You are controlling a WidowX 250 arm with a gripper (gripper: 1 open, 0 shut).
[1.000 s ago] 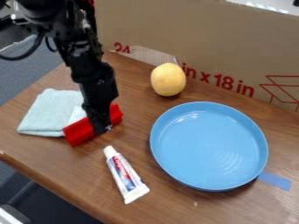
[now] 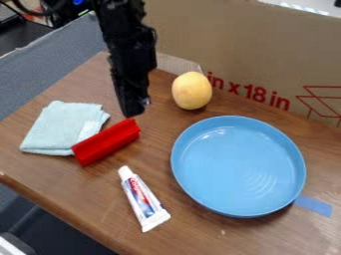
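My black gripper (image 2: 135, 104) hangs above the wooden table, just behind a red cylinder (image 2: 106, 141), with nothing visible between its fingers; it looks shut. The red cylinder lies diagonally beside a folded pale blue cloth (image 2: 60, 127). A white toothpaste tube (image 2: 144, 199) lies in front of them. To the right is a round blue plate (image 2: 237, 167), and behind, near the cardboard, a yellow oval object (image 2: 192, 91).
A cardboard panel (image 2: 253, 50) closes off the back of the table (image 2: 94, 199). A strip of blue tape (image 2: 312, 205) is right of the plate. The front left edge drops to a dark area.
My gripper has risen up and back from the red cylinder, leaving it lying on the table.
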